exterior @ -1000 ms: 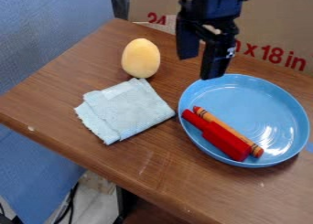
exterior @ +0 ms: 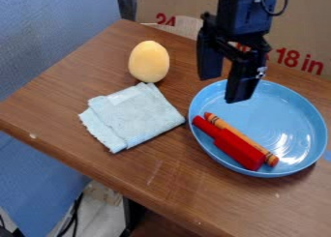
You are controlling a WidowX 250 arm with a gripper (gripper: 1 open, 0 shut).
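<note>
My dark gripper [exterior: 223,81] hangs open over the back left rim of a blue plate [exterior: 287,119], its two fingers apart with nothing seen between them. On the plate lie a red marker-like object [exterior: 226,141] and an orange crayon-like object [exterior: 241,137], side by side on a diagonal. A yellow egg-shaped object [exterior: 149,61] stands at the back left. A folded pale blue cloth [exterior: 130,115] lies left of the plate.
The wooden table [exterior: 58,110] is clear at the left and at the front. A cardboard box [exterior: 304,23] stands behind it. The table's left edge drops to a blue surface.
My gripper has moved slightly right and down over the plate since a second ago. The objects on the table have stayed put.
</note>
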